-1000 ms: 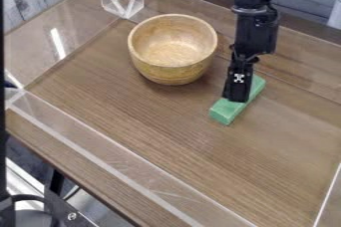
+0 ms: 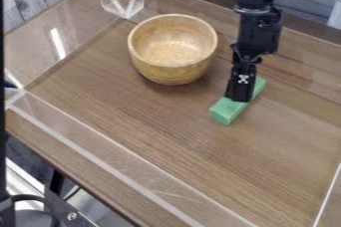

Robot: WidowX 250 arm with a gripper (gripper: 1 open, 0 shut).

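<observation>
A green rectangular block lies diagonally on the wooden table, to the right of centre. My black gripper reaches down from the top to the block's upper end. I cannot tell from this view whether its fingers are open or shut, or whether they touch the block.
A wooden bowl sits left of the gripper. A clear plastic piece stands at the back left. Dark cables or parts show at the bottom left corner. The front and right of the table are clear.
My gripper has shifted slightly to the right over the block's upper end. The block looks to be in the same place.
</observation>
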